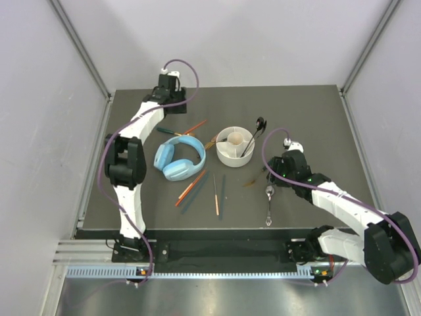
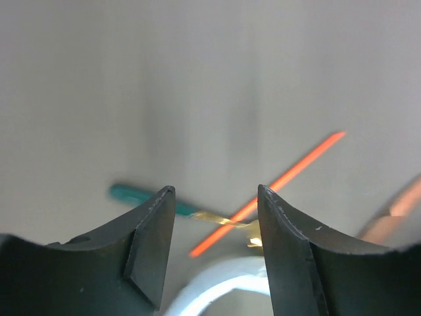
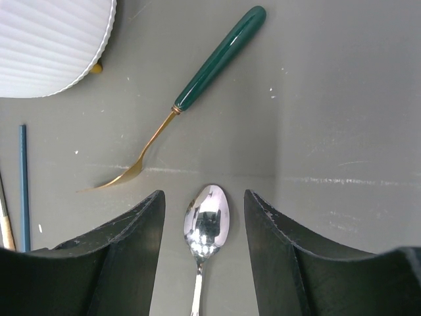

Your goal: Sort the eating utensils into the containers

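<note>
My left gripper stands open above the table with nothing held. Below it in the left wrist view lies a spoon with a green handle [image 2: 131, 193], crossing an orange chopstick [image 2: 306, 160]; its gold bowl is partly behind a finger. My right gripper is open over the silver spoon [image 3: 206, 224]. Ahead of it rests a utensil with a green handle [image 3: 220, 60] and gold end, lying slantwise. The white divided container [image 1: 229, 158] stands mid-table with two dark spoons [image 1: 260, 125] leaning in it. A copper-coloured utensil [image 1: 210, 142] lies left of it.
Blue headphones [image 1: 179, 170] lie left of the container. Nearer the front edge are another orange stick [image 1: 189, 189], a blue chopstick [image 1: 222, 197] and a thin stick with a wooden-coloured end [image 1: 216, 201]. The back right of the table is clear.
</note>
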